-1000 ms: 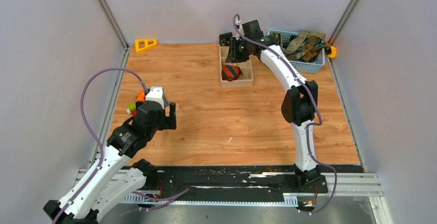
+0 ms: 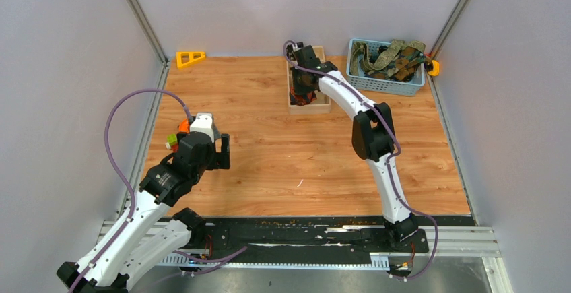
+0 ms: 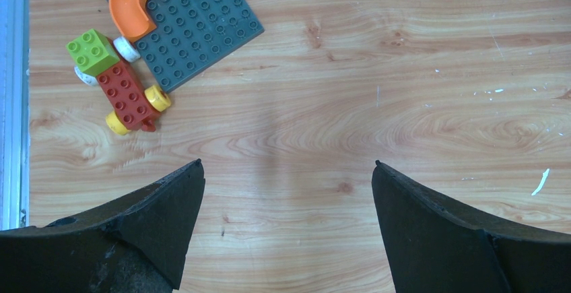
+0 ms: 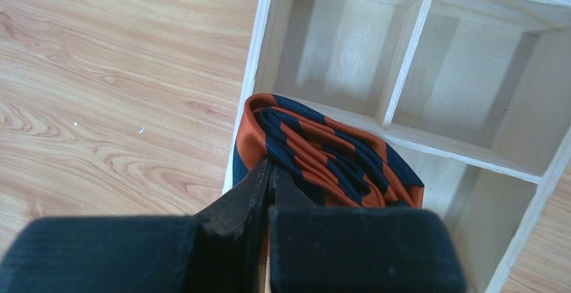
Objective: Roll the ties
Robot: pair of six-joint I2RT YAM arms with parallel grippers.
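A rolled orange and navy striped tie (image 4: 323, 148) lies in a compartment of the wooden divided box (image 4: 417, 135), partly up against its side wall. Over it is my right gripper, shut, its tips against the tie's near side; no fabric shows clearly between the fingers. From above, this tie (image 2: 304, 98) shows just below the right gripper's dark body. My left gripper stands open over bare table, nothing between its fingers. In the top view the box's back end is mostly covered by the right arm.
A blue basket (image 2: 384, 87) at the back right holds camouflage straps. Toy bricks (image 3: 128, 94) and a dark studded plate (image 3: 202, 27) sit near the left arm. A yellow triangular piece (image 2: 190, 58) lies back left. The table's middle is clear.
My right gripper has moved left and forward over the box, down to the striped tie, which it now partly covers from above. The left arm has stayed still.
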